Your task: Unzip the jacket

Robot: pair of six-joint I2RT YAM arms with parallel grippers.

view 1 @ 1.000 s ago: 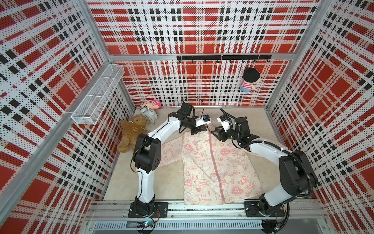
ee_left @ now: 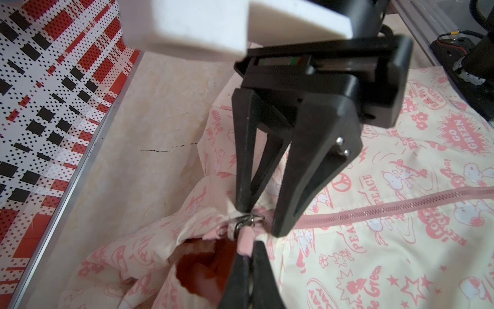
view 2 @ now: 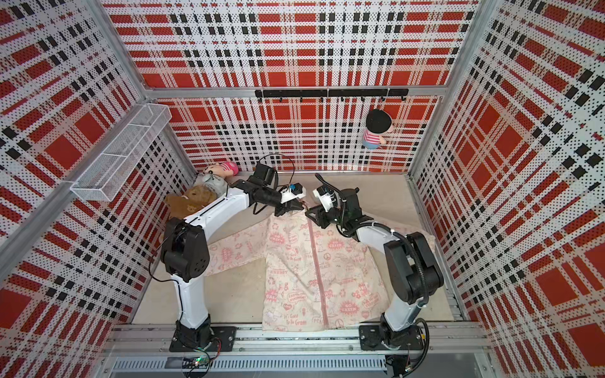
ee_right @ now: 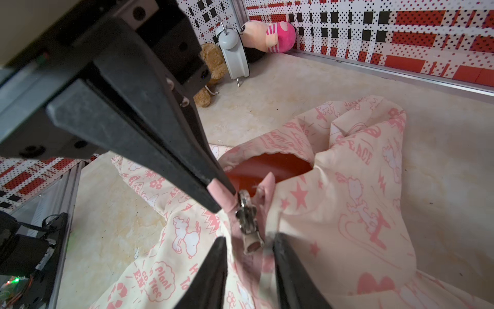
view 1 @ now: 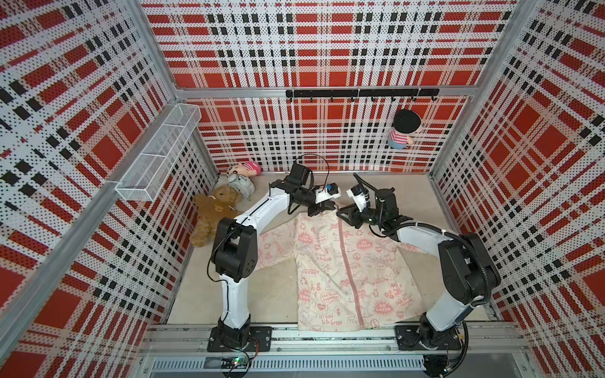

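Observation:
A cream jacket with pink print (view 1: 321, 277) lies flat, its pink zipper (view 1: 346, 271) running lengthwise down the middle. At the collar, my left gripper (view 1: 325, 208) is shut at the top of the zipper, beside a pink tab and the metal slider (ee_right: 247, 221); whether it pinches any fabric is unclear. My right gripper (view 1: 342, 215) is close on the other side, its fingers part open around the slider area in the left wrist view, none clearly closed on it.
A teddy bear (view 1: 214, 214) and other plush toys lie at the back left. A wire basket (view 1: 157, 151) hangs on the left wall, a doll (view 1: 403, 129) on the back wall. Bare floor flanks the jacket.
My right gripper has moved left toward the collar and zipper top, closer to my left gripper. The left arm has shifted slightly.

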